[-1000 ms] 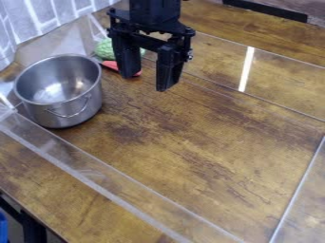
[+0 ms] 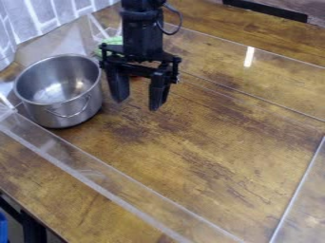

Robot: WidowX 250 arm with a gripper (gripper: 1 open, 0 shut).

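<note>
My gripper (image 2: 139, 91) hangs over the table just right of a steel pot (image 2: 57, 90), its two black fingers pointing down and apart, with no object visible between them. The pot stands upright at the left. Behind the gripper, a green item (image 2: 112, 45) is partly hidden by the arm.
The wooden table (image 2: 222, 152) is clear across the middle and right. Clear edging strips run along the left front and right, and a dark ledge borders the back right. A crumpled light cloth or plastic sheet lies at the back left.
The gripper has moved left toward the pot and lower in the view. It now covers more of the items behind it, including a red one. The pot has not moved.
</note>
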